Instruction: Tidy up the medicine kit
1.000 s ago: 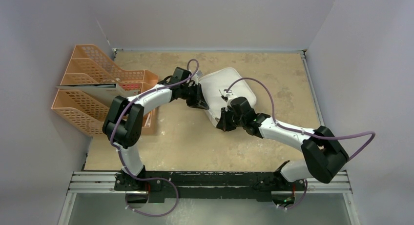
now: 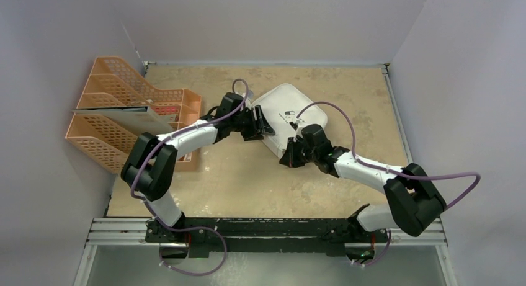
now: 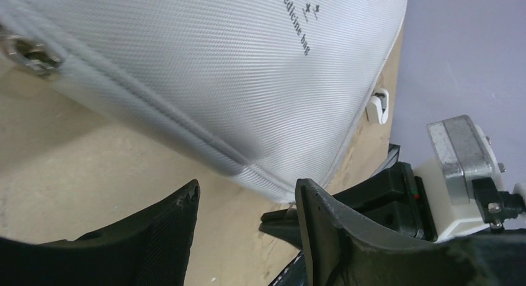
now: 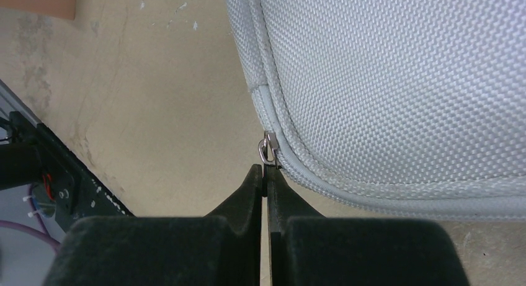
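Note:
A white medicine bag with small dark print lies flat and slanted in the middle of the table. At its near corner my right gripper is shut, with the small metal zipper pull running into its fingertips. My left gripper stands open at the bag's left side edge. In the left wrist view the bag's long side appears beyond the open left fingers, with nothing gripped between them. The black right fingers also show there, by the bag's corner. The bag's contents are hidden.
An orange compartment basket stands at the far left, a pale folder-like sheet and small items in it. The left forearm is close to its right side. Bare table lies in front of the bag and to its right.
My left gripper came a little further right over the bag's edge, its fingers now spread. The right gripper shifted slightly right. The bag turned slightly.

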